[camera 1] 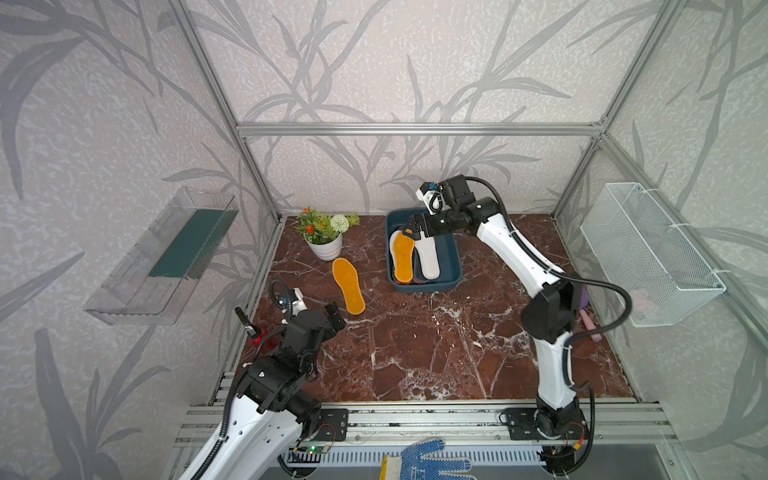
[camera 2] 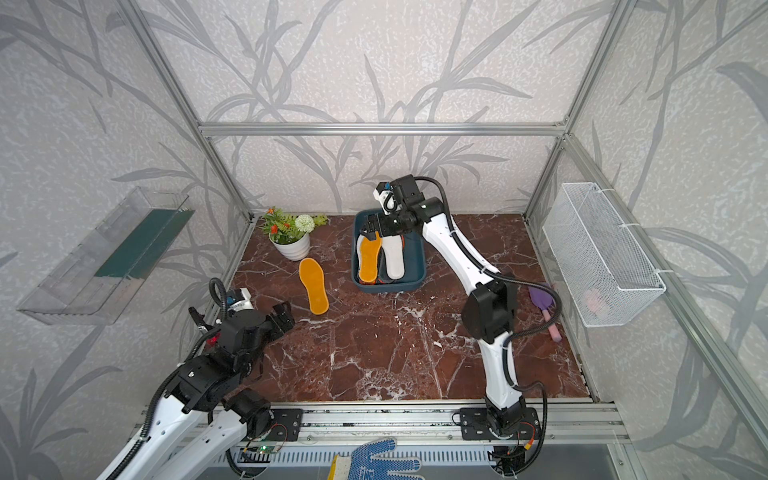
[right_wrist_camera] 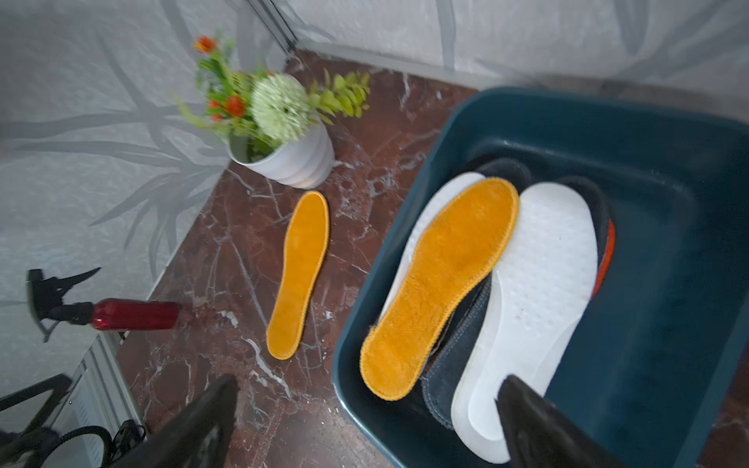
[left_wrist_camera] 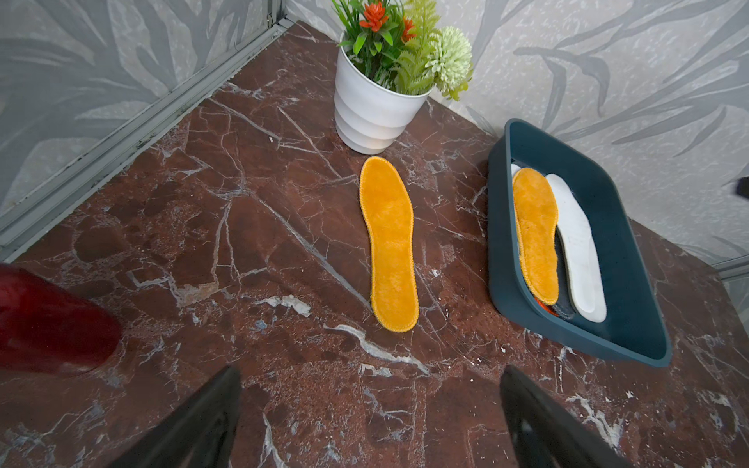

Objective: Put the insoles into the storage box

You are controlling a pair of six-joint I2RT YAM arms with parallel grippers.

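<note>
The blue storage box (left_wrist_camera: 639, 343) at the back centre holds several insoles: a yellow one (right_wrist_camera: 437, 280) on top beside a white one (right_wrist_camera: 538, 288), with darker ones beneath. Another yellow insole (left_wrist_camera: 386, 241) lies on the table left of the box, near the flower pot (camera 1: 326, 248). My right gripper (camera 1: 417, 228) hangs open above the box, nothing between its fingers. My left gripper (camera 2: 264, 308) stands open over the front left of the table, empty, short of the loose insole.
A red spray bottle (left_wrist_camera: 54, 319) stands at the left, a purple scoop (camera 2: 544, 304) at the right. Baskets (camera 1: 648, 256) hang on both side walls. The front middle of the table is clear.
</note>
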